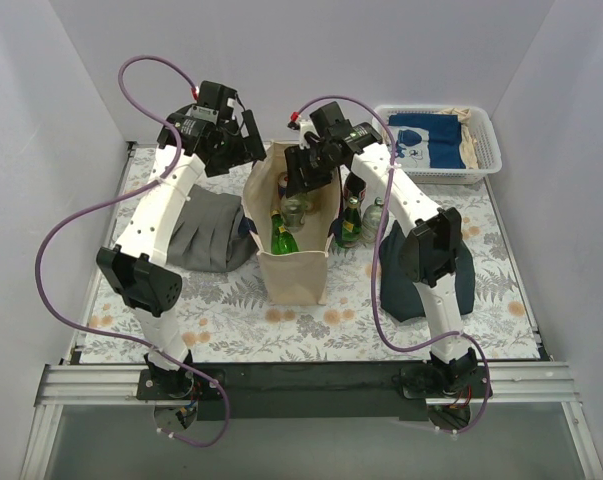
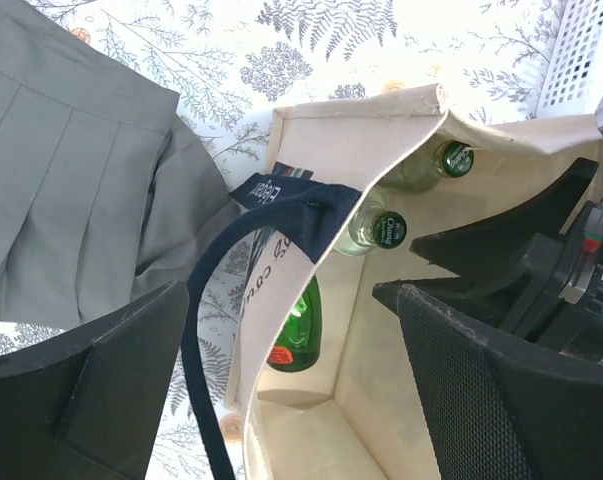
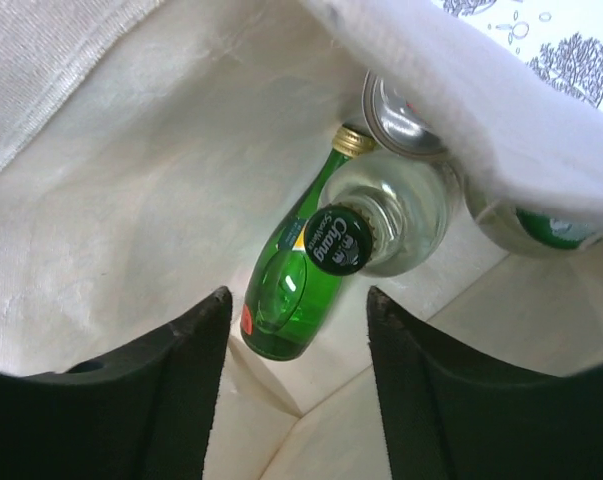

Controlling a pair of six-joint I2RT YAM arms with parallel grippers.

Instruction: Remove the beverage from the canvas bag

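Note:
The cream canvas bag (image 1: 293, 278) stands open in the middle of the table. Inside it, a green bottle (image 3: 296, 290) lies slanted beside a clear bottle with a dark Chang cap (image 3: 381, 215); a can (image 3: 396, 120) and a second clear bottle (image 3: 516, 225) sit beyond them. My right gripper (image 1: 301, 170) is over the bag's opening, its fingers apart with nothing between them, and the bottles appear just ahead of its tips. By the bag's upper left rim, outside, my left gripper (image 1: 251, 140) stands open and empty; the bag's rim and dark strap (image 2: 203, 300) show between its fingers in the left wrist view.
Right of the bag stand a green bottle (image 1: 350, 225), a clear bottle (image 1: 372, 222) and a dark can (image 1: 354, 188). A grey folded cloth (image 1: 209, 235) lies left, a dark cloth (image 1: 406, 285) right. A white basket (image 1: 489, 150) holds cloths at the back right. The front table is clear.

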